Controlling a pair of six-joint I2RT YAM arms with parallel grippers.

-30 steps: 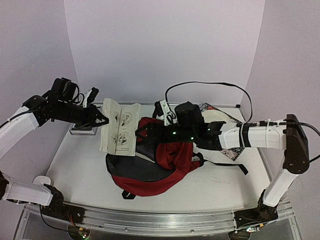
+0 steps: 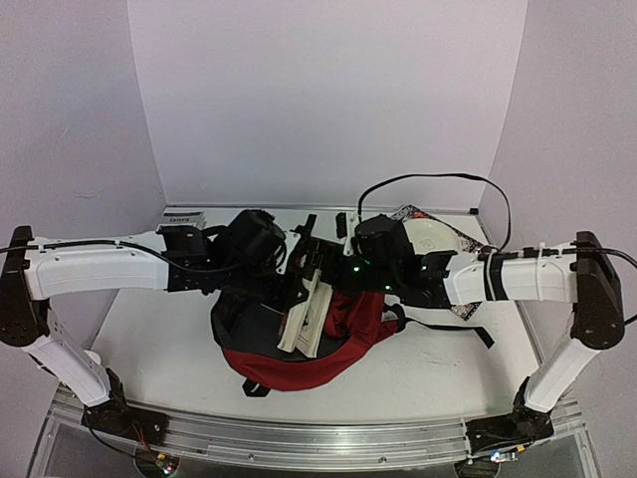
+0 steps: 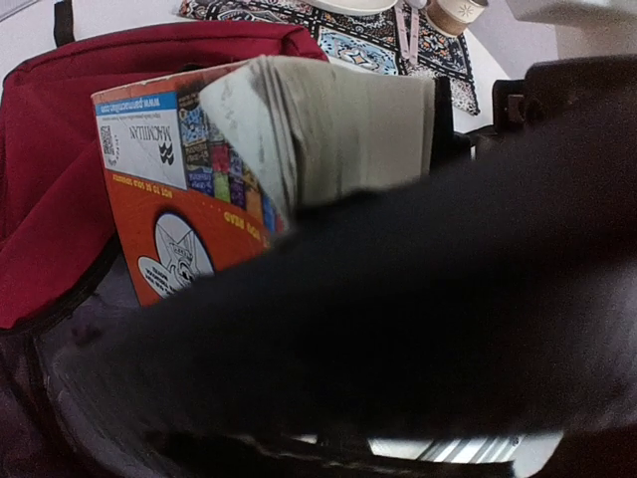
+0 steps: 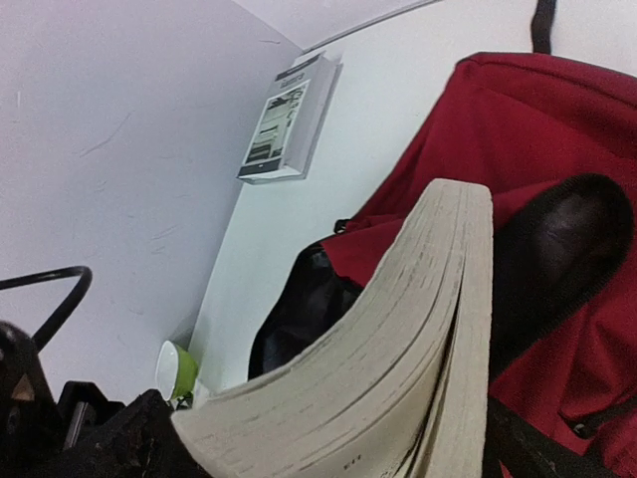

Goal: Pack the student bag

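The red and black bag [image 2: 299,370] lies open at the middle front of the table. A thick book [image 2: 313,321] stands tilted over its opening, pale page edges up. Its orange Macmillan cover [image 3: 149,209] faces the left wrist view, while the right wrist view has its page block [image 4: 398,349] close up. My left gripper [image 2: 289,291] and right gripper [image 2: 320,257] crowd together at the book's upper end, overlapping in the top view. A dark blurred shape hides much of the left wrist view. Neither gripper's fingers show clearly enough to judge their hold.
A boxy grey-white book [image 4: 284,124] lies by the back left wall, a green cup [image 4: 175,370] near the left side. At the back right, a plate [image 2: 432,237] rests on a patterned cloth [image 3: 383,55]. Bag straps [image 2: 453,329] trail right; the front right table is clear.
The book was spread open left of centre; it has folded together and moved right and down over the bag. My left arm swung right towards the right gripper, which also shifted slightly right.
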